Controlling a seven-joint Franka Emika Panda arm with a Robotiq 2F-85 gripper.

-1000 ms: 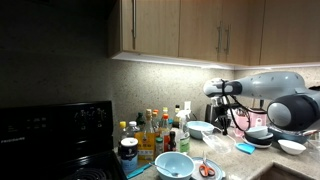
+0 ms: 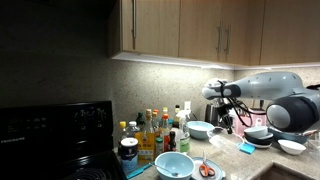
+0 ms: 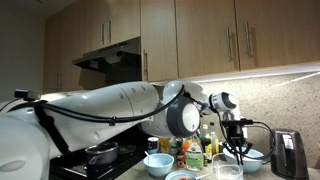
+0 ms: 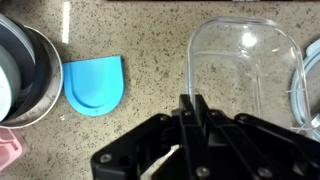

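Observation:
A clear plastic container [image 4: 245, 68] hangs from my gripper, which is shut on its near left wall in the wrist view. The counter's speckled surface shows through it. In exterior view 2 the same see-through container [image 3: 228, 170] sits just below the gripper [image 3: 238, 150], above the counter. Its lower part is faint there, so the gap beneath it is hard to judge.
A blue flat piece [image 4: 94, 85] lies on the counter beside stacked bowls [image 4: 20, 75]. Light blue bowls [image 2: 175, 165] and several bottles [image 2: 150, 140] stand left of the arm. A dark appliance [image 3: 289, 155] stands at the right. Bare counter shows between the blue piece and the container.
Over the last second the arm has shifted slightly to the left and the gripper's fingertips have swung to the right in exterior view 1. The bowls, bottles and blue piece have stayed put.

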